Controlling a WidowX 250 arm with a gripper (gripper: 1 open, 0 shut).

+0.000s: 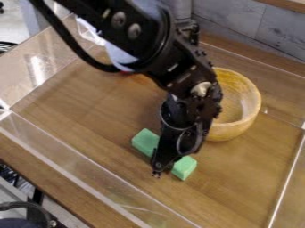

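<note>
A green block (184,168) lies diagonally on the wooden table, its middle covered by my black gripper (169,162), which is down over it with fingertips at either side. Whether the fingers touch or grip the block is hard to tell. A yellow bowl (238,104) sits just behind the gripper, partly hidden by it.
The arm covers much of the back left, where only a sliver of something red shows. Bare table (78,111) spreads to the left and right of the block. Clear panels edge the table, and a grey wall stands behind.
</note>
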